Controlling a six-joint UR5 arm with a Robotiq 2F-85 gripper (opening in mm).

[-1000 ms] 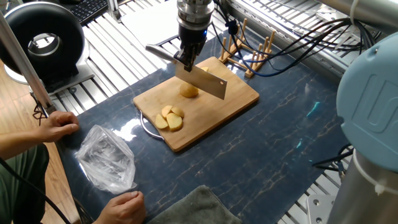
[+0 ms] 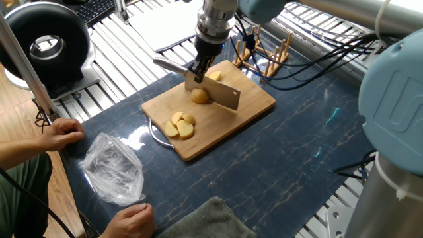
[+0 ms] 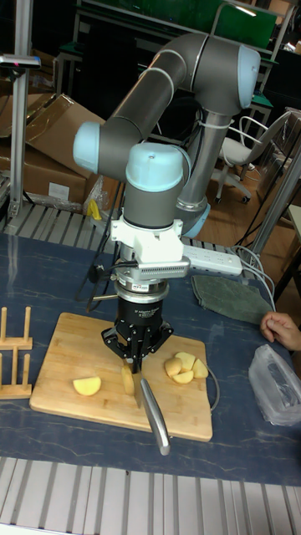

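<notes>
My gripper (image 2: 199,71) is shut on a cleaver-style knife (image 2: 223,95) with a broad metal blade and a silvery handle. The blade is upright beside a potato piece (image 2: 199,97) on the wooden cutting board (image 2: 228,122); whether its edge touches the potato or board is unclear. In exterior view 3 the knife handle (image 3: 154,416) points toward the camera, and the potato piece (image 3: 128,378) stands just left of the gripper (image 3: 135,359). Several cut potato chunks (image 2: 185,128) lie near one end of the board. Another potato piece (image 3: 87,386) lies flat toward the opposite end.
A wooden peg rack (image 2: 269,63) stands by the board's far side. A person's hands (image 2: 63,134) rest at the table edge near a clear plastic bag (image 2: 114,170). A grey cloth (image 2: 208,221) lies at the front. The dark tabletop (image 2: 284,155) is clear right of the board.
The knife has come down slightly alongside the potato piece, still in my gripper. The wrist has shifted a little to the right. Board, potatoes and the person's hands look unmoved.
</notes>
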